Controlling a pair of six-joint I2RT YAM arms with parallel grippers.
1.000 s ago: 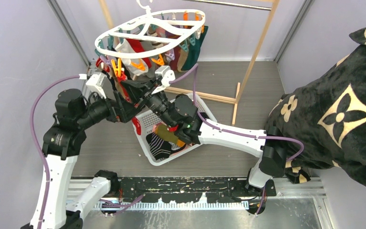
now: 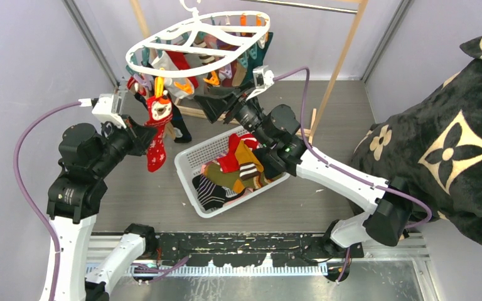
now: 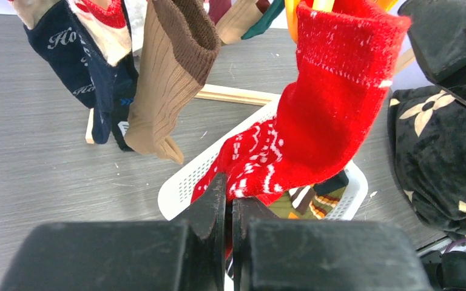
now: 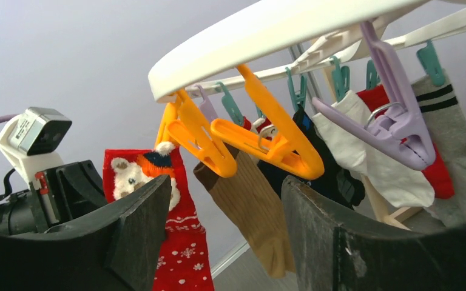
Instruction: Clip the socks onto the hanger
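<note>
A red bear-patterned sock [image 2: 157,147] hangs at the front left of the white hanger [image 2: 143,70], its top at an orange clip [image 2: 159,85]. My left gripper [image 2: 147,133] is beside the sock; in the left wrist view its fingers are shut with red cloth of the sock [image 3: 340,103] running into the fingertips. Towards the right, my right gripper [image 2: 204,108] stands open below the hanger. In the right wrist view nothing lies between its fingers, and a free orange clip [image 4: 279,142] hangs above and beyond them.
A white basket [image 2: 191,191] of loose socks stands on the floor below. Other socks, including a brown one [image 3: 167,73], hang from the hanger. A wooden rack post [image 2: 336,75] stands behind, and a dark patterned cloth [image 2: 427,150] is at the right.
My left gripper has moved left, drawing away from the right one. The right gripper has swung right and back from the sock, which now shows more fully under its orange clip.
</note>
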